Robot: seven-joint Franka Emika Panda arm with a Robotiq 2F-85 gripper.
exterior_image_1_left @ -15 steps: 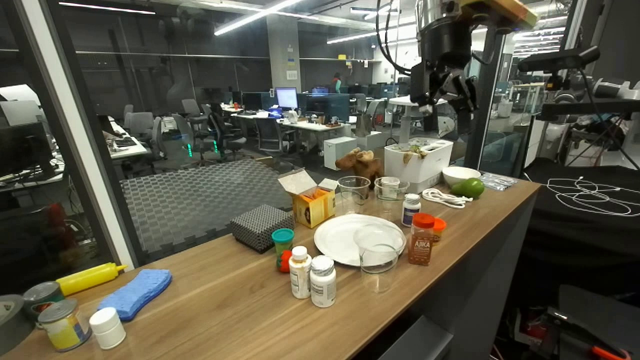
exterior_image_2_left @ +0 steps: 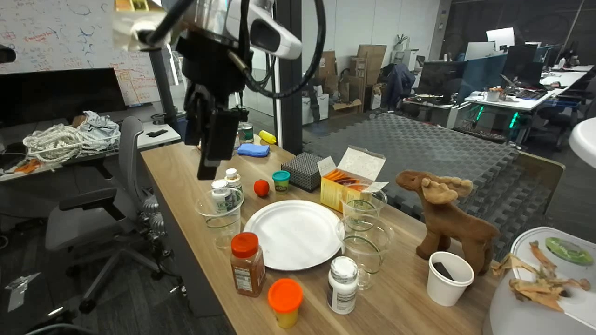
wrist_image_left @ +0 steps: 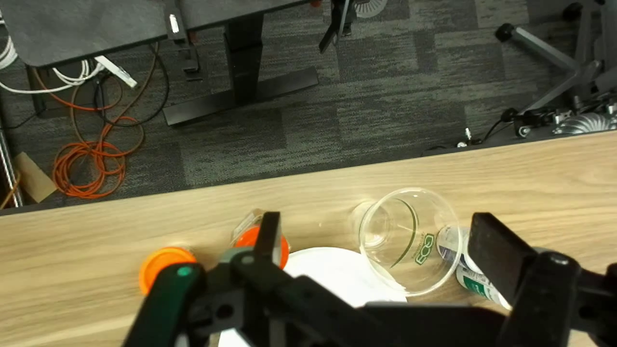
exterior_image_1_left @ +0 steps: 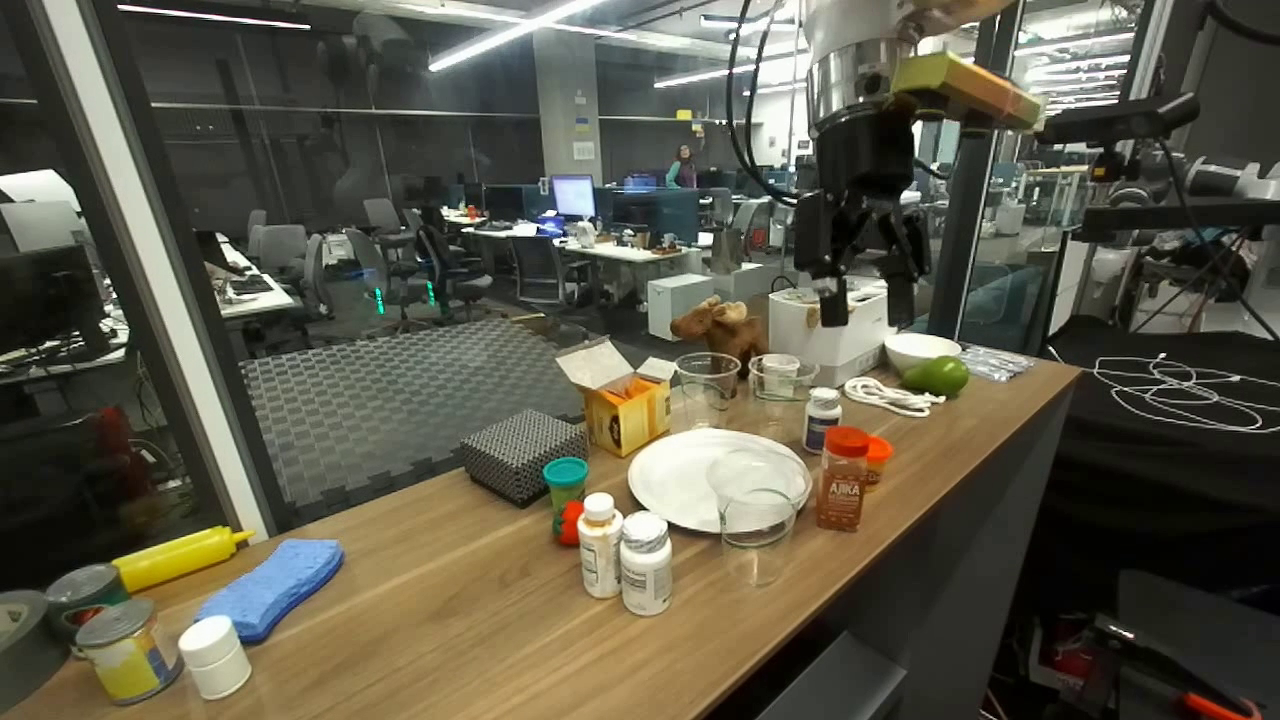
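Note:
High over the counter my gripper (exterior_image_1_left: 869,300) stands open, with nothing held between its fingers. From the wrist view, one clear plastic cup (wrist_image_left: 413,243) appears between the spread fingers, well below them. That cup is upright beside the white plate (exterior_image_2_left: 293,237), near the counter's front edge. Next to the plate stand a red-lidded spice jar (exterior_image_2_left: 247,268) and an orange-lidded tub (exterior_image_2_left: 285,301). Two white bottles (exterior_image_1_left: 647,564) are close together on the cup's other side. Two more clear cups (exterior_image_2_left: 364,245) stand behind the plate.
A yellow open box (exterior_image_1_left: 630,414), a black mesh block (exterior_image_1_left: 525,456), a teal-lidded tub (exterior_image_1_left: 565,480) and a small red ball (exterior_image_2_left: 261,188) sit near the plate. A plush moose (exterior_image_2_left: 447,217) and white bin (exterior_image_1_left: 828,336) occupy the far end. Bare wood lies near the blue sponge (exterior_image_1_left: 274,586).
My gripper has come lower and shifted left in exterior view 1, its fingers now pointing more downward. Objects on the counter have stayed put.

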